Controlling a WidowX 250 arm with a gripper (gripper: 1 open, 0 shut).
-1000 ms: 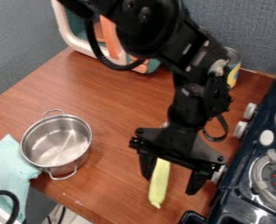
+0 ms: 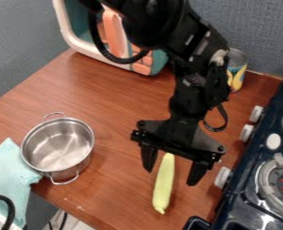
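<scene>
My black gripper (image 2: 172, 160) is lowered over the wooden table, fingers spread open, straddling the upper part of a long pale yellow-green object (image 2: 163, 189), perhaps corn or a vegetable, lying lengthwise toward the front. Nothing shows held; the object's far end is hidden behind the gripper.
A steel pot (image 2: 57, 147) stands at left beside a pale cyan cloth (image 2: 14, 166). A black stove (image 2: 255, 184) fills the right. A can (image 2: 234, 70) and a white bin (image 2: 76, 34) with orange and teal items sit at the back. The table's middle left is clear.
My gripper and arm have risen slightly toward the back of the table, showing more of the bin and can. The yellow-green object has not moved.
</scene>
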